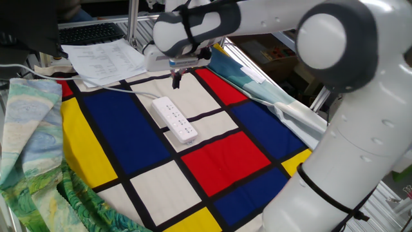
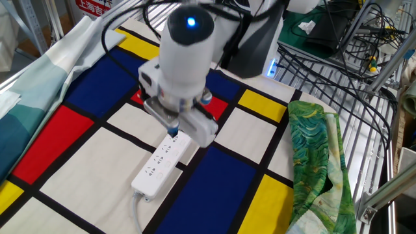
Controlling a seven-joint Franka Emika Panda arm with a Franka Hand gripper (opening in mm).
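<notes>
A white power strip lies on the cloth with colored blocks, its sockets facing up. Its cable runs off the end away from the red block, toward the left in exterior view 1. My gripper hangs above the cloth, with its dark fingers pointing down, apart from the strip in that view. In exterior view 2 the hand covers part of the strip's far end, and a dark fingertip shows near the sockets. Whether the fingers are parted cannot be made out, and nothing held is visible.
Printed papers and a keyboard lie at the back left. A green patterned cloth is bunched at one edge, and a pale teal cloth at the other. Around the strip the cloth with colored blocks is clear.
</notes>
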